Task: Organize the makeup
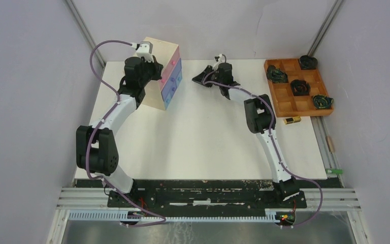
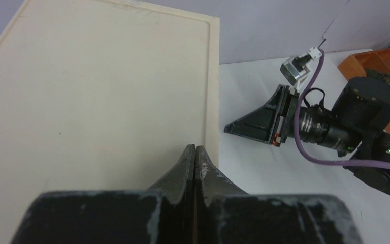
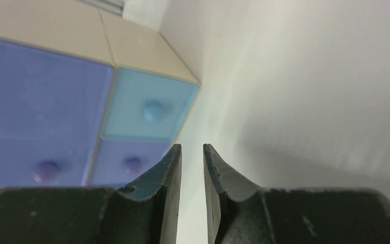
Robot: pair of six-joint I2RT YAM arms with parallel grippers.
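Note:
A cream drawer box (image 1: 157, 48) with pink, blue and lilac drawers stands at the back left. My left gripper (image 1: 157, 71) is over its top, fingertips shut; in the left wrist view the cream lid (image 2: 96, 86) fills much of the frame behind them. My right gripper (image 1: 197, 80) is just right of the box, its fingertips a little apart with nothing between them. In the right wrist view the light-blue drawer (image 3: 127, 101) and the blue drawer (image 3: 40, 101) appear blurred, all closed.
A wooden compartment tray (image 1: 299, 105) with dark green items stands at the back right, with a small yellow item (image 1: 292, 120) below it. The middle of the white table (image 1: 198, 142) is clear.

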